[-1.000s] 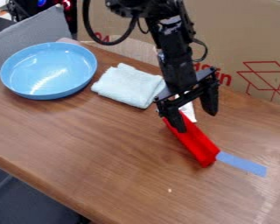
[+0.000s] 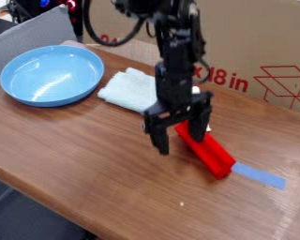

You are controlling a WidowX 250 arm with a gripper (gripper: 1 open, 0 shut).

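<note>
The black gripper [image 2: 178,131] hangs over the upper end of a red bar-shaped object [image 2: 210,156], its fingers apart, one left of the bar and one at its top end. Whether it touches the bar is unclear. The red object lies diagonally on the wooden table [image 2: 115,187], with a strip of blue tape [image 2: 258,175] beside its lower end. A white item behind the gripper is mostly hidden.
A blue plate [image 2: 52,73] sits at the back left, with a folded white cloth [image 2: 123,90] to its right. A cardboard wall [image 2: 259,66] borders the back. The front of the table is clear.
The gripper has moved left and its fingers now sit lower in the view, further toward the front. The red object looks unmoved.
</note>
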